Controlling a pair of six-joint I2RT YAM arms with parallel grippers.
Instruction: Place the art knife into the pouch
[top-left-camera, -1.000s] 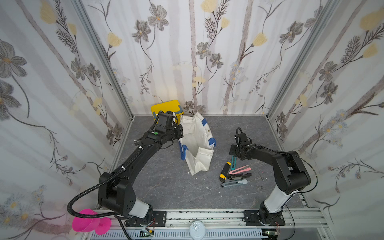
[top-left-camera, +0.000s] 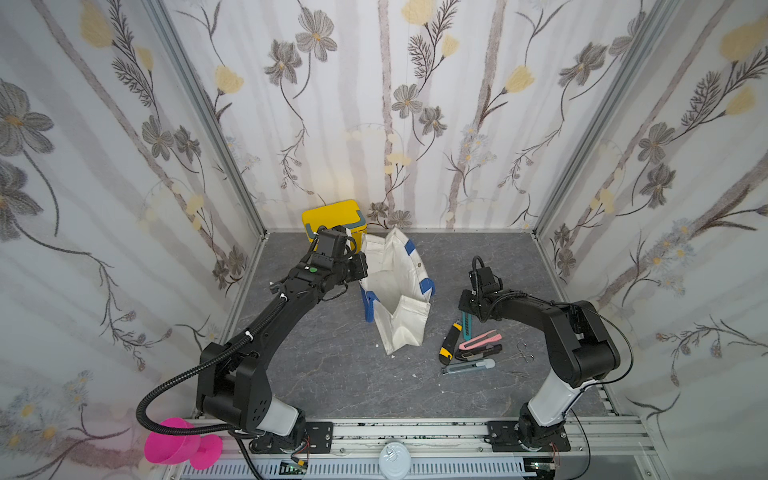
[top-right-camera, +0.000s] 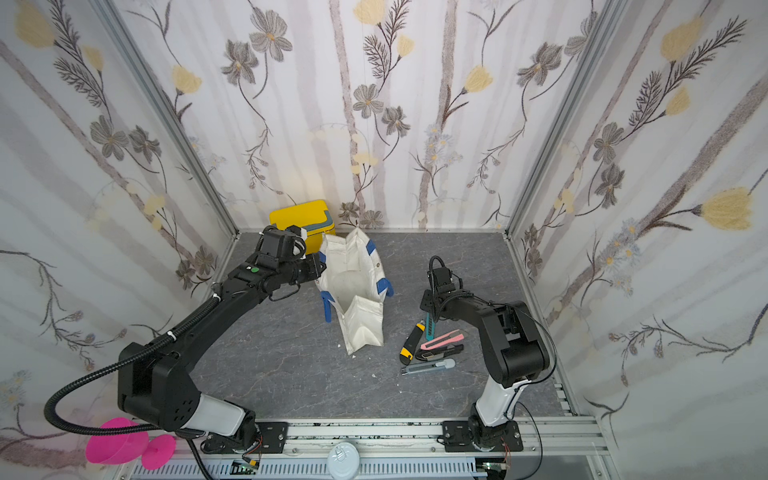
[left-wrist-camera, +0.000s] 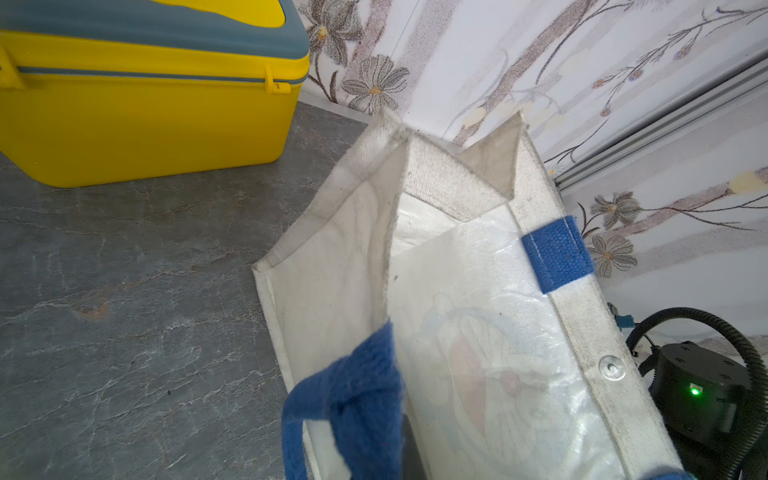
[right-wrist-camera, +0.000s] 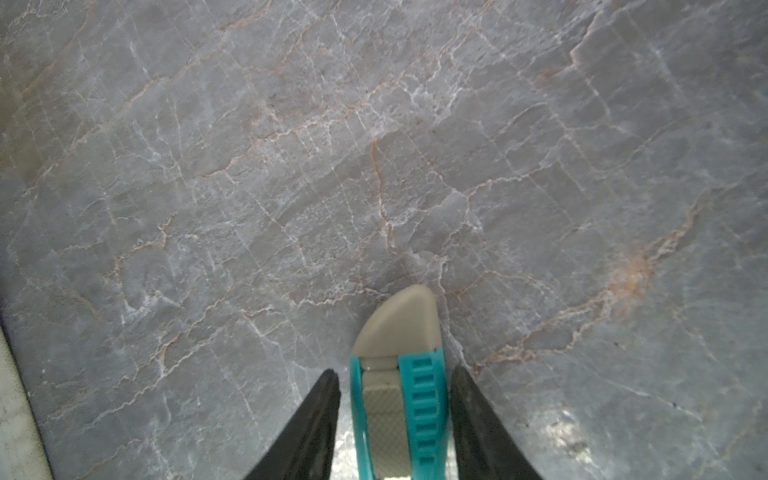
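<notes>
The white pouch with blue straps (top-left-camera: 396, 284) stands open in the middle. My left gripper (top-left-camera: 358, 268) is at its left rim; in the left wrist view a blue strap (left-wrist-camera: 352, 384) hides its fingertips, and it is shut. My right gripper is low over a teal art knife (right-wrist-camera: 428, 416), with a finger on either side of the knife's beige-tipped end. The fingers stand part open; whether they touch it is unclear.
Beside the teal knife lie a yellow-black knife (top-left-camera: 449, 344), a pink knife (top-left-camera: 480, 340), a black one (top-left-camera: 480, 351) and a pale blue one (top-left-camera: 468, 365). A yellow box (left-wrist-camera: 152, 120) stands behind the pouch. The back right floor is clear.
The pouch has shifted very slightly toward the front. Both arms look nearly unchanged.
</notes>
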